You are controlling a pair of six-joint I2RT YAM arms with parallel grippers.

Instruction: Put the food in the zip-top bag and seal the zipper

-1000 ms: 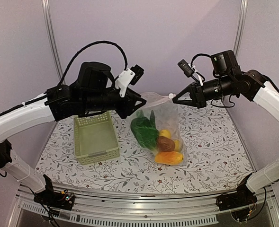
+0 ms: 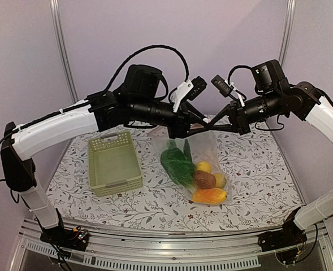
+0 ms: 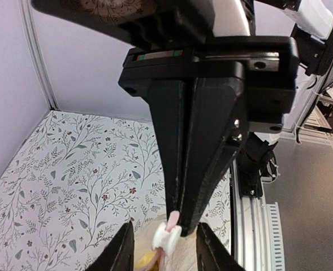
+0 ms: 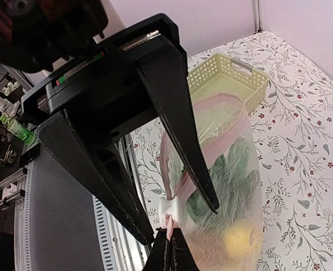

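A clear bag [image 2: 183, 158] with pink top hangs between the arms, holding leafy greens [image 2: 177, 166], a yellow item [image 2: 203, 167], a brown potato [image 2: 204, 179] and an orange item [image 2: 209, 195]. Its white zipper slider [image 3: 165, 240] sits at the tips of my right gripper [image 2: 210, 125], which is shut on the bag's top edge. My left gripper [image 2: 200, 127] is part open, its fingers either side of the slider, close against the right gripper.
An empty green plastic basket [image 2: 114, 161] stands to the left on the floral mat [image 2: 256, 186]. Walls enclose the back and sides; the mat's right part is clear.
My left gripper has moved right to meet the right gripper at the slider. The bag and food have shifted slightly right and down.
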